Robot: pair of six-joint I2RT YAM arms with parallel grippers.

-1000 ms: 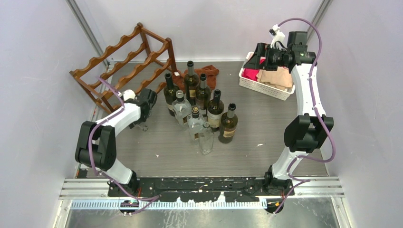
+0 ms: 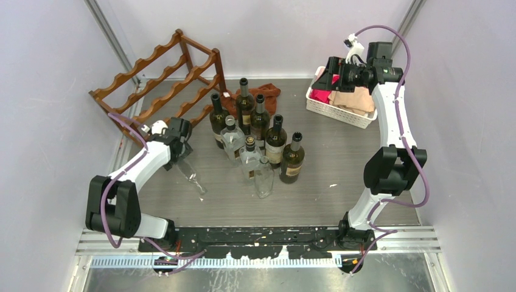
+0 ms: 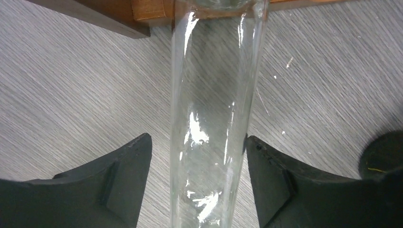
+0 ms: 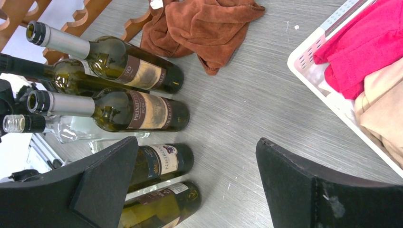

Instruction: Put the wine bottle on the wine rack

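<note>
A wooden wine rack (image 2: pixel 140 63) stands at the back left. Low at its front, my left gripper (image 2: pixel 178 152) is over a clear glass bottle (image 2: pixel 188 175) lying tilted, neck toward the front of the table. In the left wrist view, the fingers (image 3: pixel 109 180) stand apart either side of the clear bottle (image 3: pixel 209 133), with a gap at least on the left, and rack wood (image 3: pixel 142 14) shows behind. My right gripper (image 2: pixel 334 73) is raised at the back right, open and empty, above the basket.
Several green and clear bottles (image 2: pixel 275 146) stand in the middle. A brown cloth (image 2: pixel 271 91) lies behind them. A white basket (image 2: pixel 341 118) with cloths is at the back right. The front right of the table is clear.
The clear bottle at my left gripper has come out toward the front, showing more of its length. The left arm has shifted slightly toward the front left. The right arm is still.
</note>
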